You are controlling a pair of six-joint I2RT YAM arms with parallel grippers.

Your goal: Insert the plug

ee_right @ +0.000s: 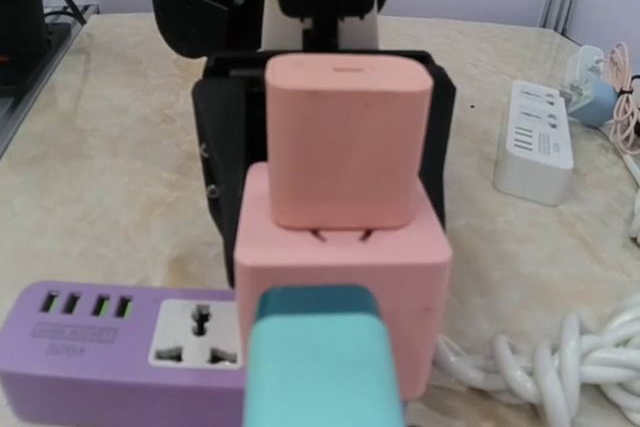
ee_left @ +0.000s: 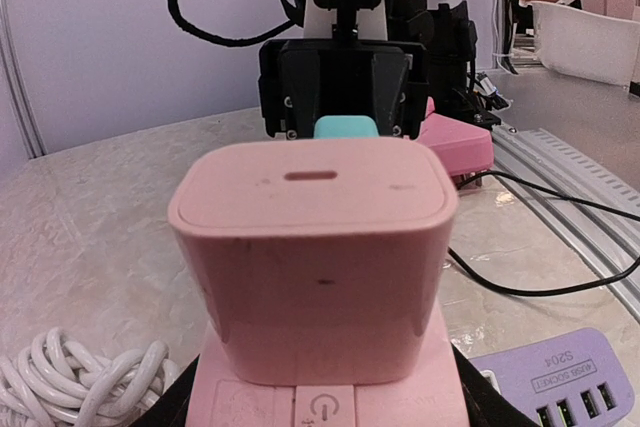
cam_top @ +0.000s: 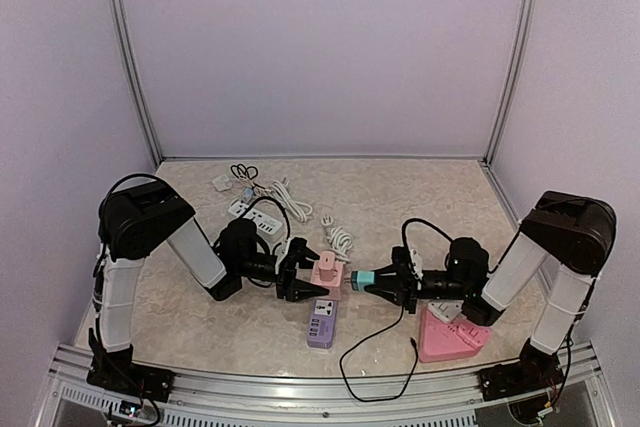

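Observation:
A pink cube socket (cam_top: pixel 327 268) is held upright by my left gripper (cam_top: pixel 312 275), shut on it, with a pink adapter (ee_right: pixel 347 142) standing on top. The teal plug (cam_top: pixel 362 280) faces the socket's right side at about the same height. In the top view a narrow gap with what look like metal prongs shows between them; how deep they sit cannot be told. My right gripper (cam_top: pixel 380 281) is at the plug's rear end. Its fingers are out of the right wrist view, and whether they press on the plug is unclear. In the left wrist view the pink adapter covers most of the plug (ee_left: pixel 345 127).
A purple power strip (cam_top: pixel 321 324) lies just in front of the pink socket. Coiled white cable (cam_top: pixel 340 240) and a white strip (cam_top: pixel 256 219) lie behind. A pink box (cam_top: pixel 450 337) sits under the right arm, and a black cable (cam_top: pixel 345 372) loops near the front edge.

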